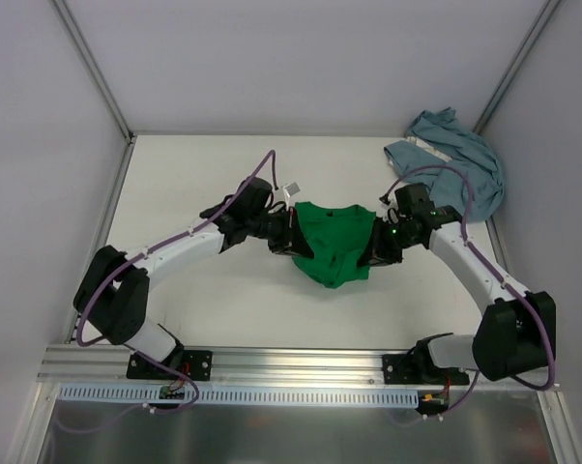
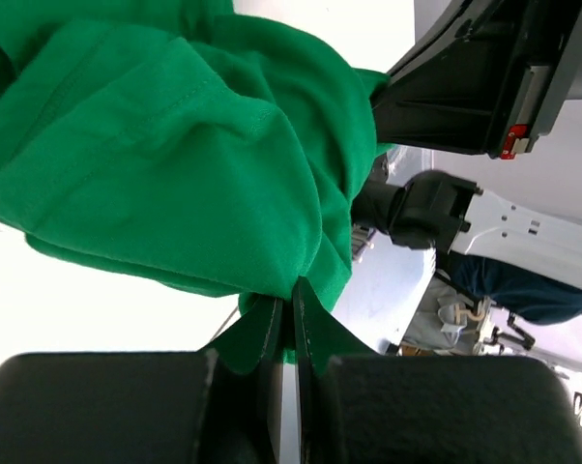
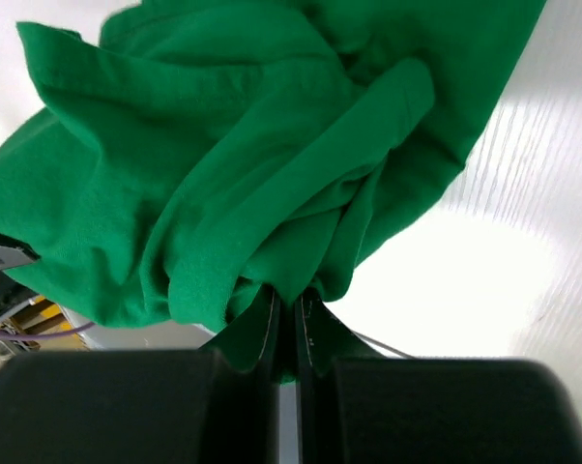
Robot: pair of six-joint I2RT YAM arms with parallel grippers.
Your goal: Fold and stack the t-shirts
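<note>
A green t-shirt (image 1: 332, 232) lies on the white table, its far part flat and its near part lifted and bunched between my grippers. At the left side of the near edge, my left gripper (image 1: 312, 256) is shut on the cloth. The left wrist view shows green fabric (image 2: 175, 164) running into its fingertips. Across from it, my right gripper (image 1: 361, 265) is shut on the right part of that edge, where gathered folds (image 3: 262, 213) enter its fingers in the right wrist view. Part of the near cloth hangs in a sag between both grippers.
A heap of blue-grey cloth (image 1: 455, 164) sits at the table's back right corner, with something white showing in its folds. Left of the shirt the white tabletop (image 1: 194, 174) is bare. A metal rail (image 1: 272, 365) runs along the front edge.
</note>
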